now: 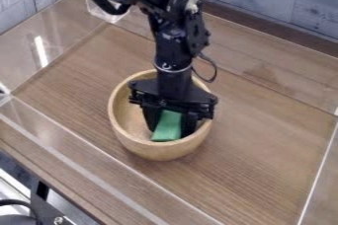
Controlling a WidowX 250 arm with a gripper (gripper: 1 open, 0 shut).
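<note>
A wooden bowl sits on the table in the centre of the view. Inside it lies a green object, partly covered by my black gripper, which reaches down into the bowl from the top. The gripper looks closed around the green object, though its fingertips are largely hidden in dark shadow and behind the object.
The wooden table is bare to the right and left of the bowl. A pale wall runs along the back. A clear container stands at the top left, and dark cables show at the lower left edge.
</note>
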